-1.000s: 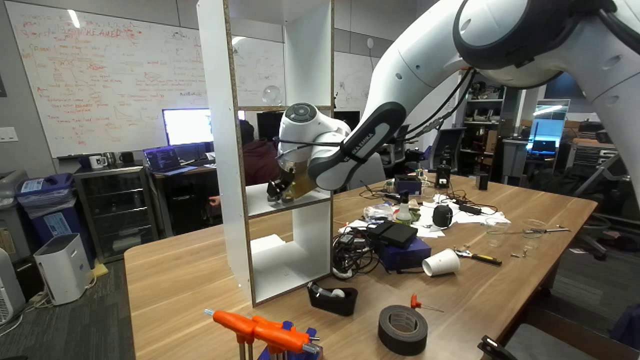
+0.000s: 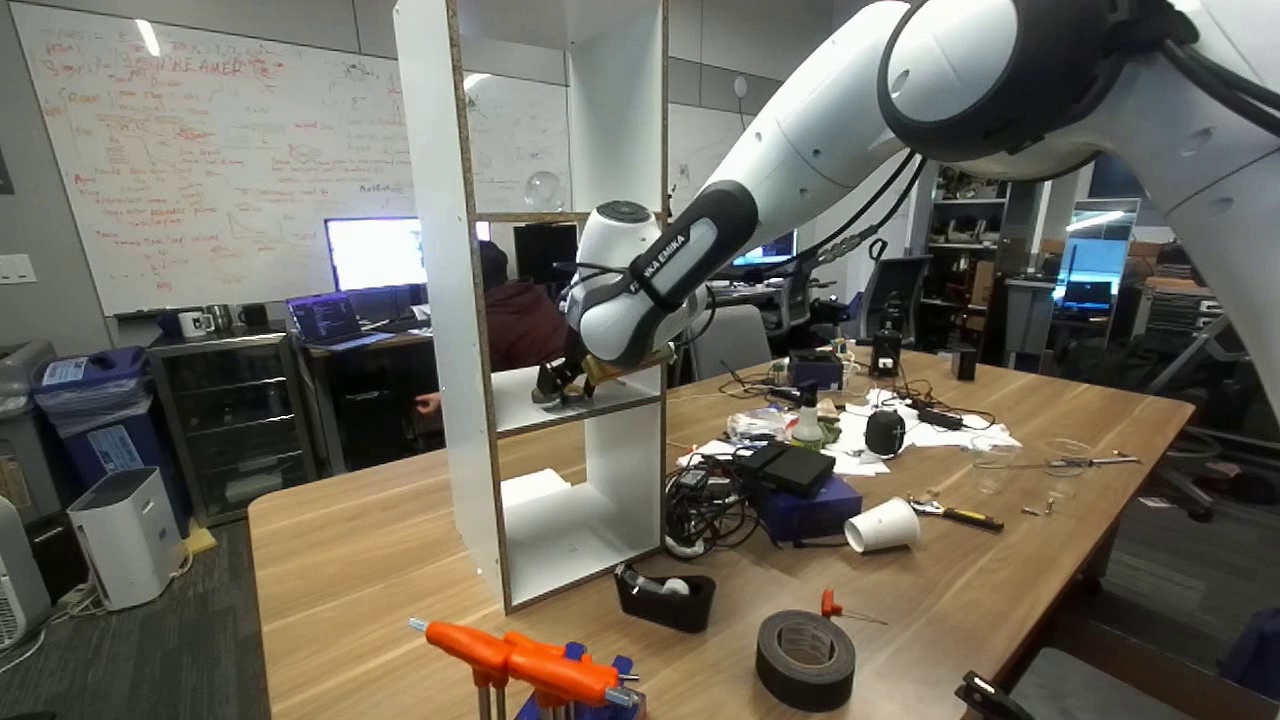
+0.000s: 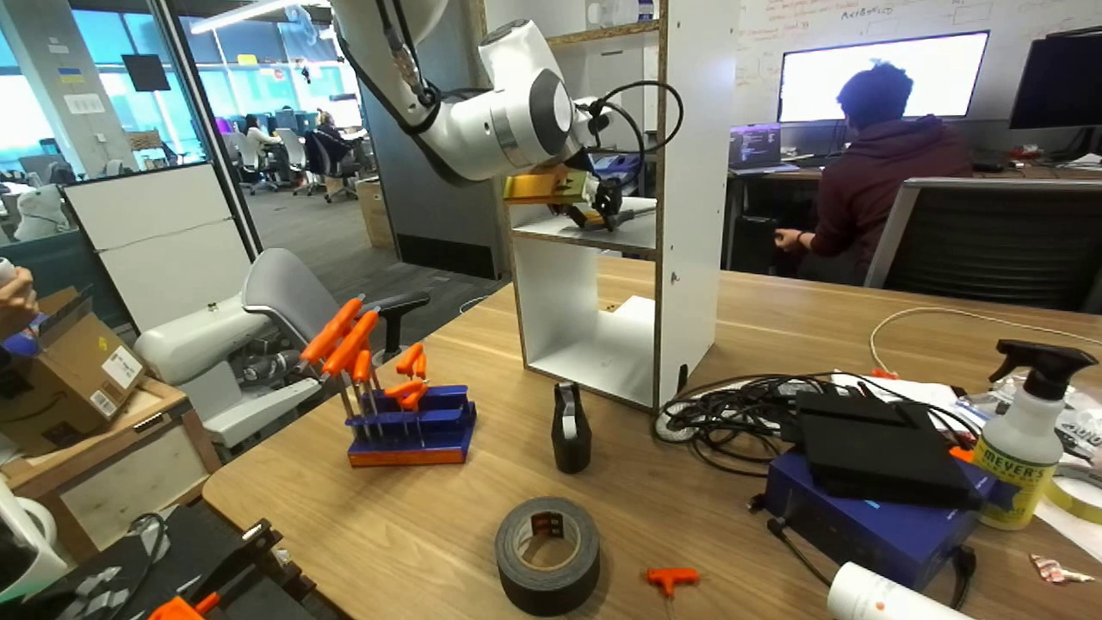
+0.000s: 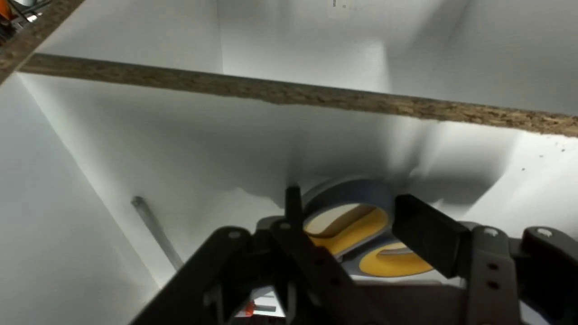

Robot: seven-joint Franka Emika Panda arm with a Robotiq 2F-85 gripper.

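A pair of scissors with grey and yellow handles (image 4: 355,233) lies on the white middle shelf (image 4: 238,141). In the wrist view my gripper is part open, with one finger on each side of the nearer handle loop. Whether the fingers touch the loop I cannot tell. The blades are hidden behind my gripper. From outside, my gripper (image 3: 607,212) is inside the middle compartment, low over the shelf board, and a bit of yellow handle (image 3: 594,220) shows beneath it.
The shelf unit's side wall (image 3: 694,207) and upper board close in around my hand. A thin grey rod (image 4: 157,233) lies on the shelf near a wall. Below, the table holds a tape dispenser (image 2: 666,599), a tape roll (image 2: 805,660) and tangled cables (image 3: 723,418).
My wrist has changed its tilt, and the forearm has shifted left in exterior view 1. The gripper stays low in the middle compartment, slightly farther right.
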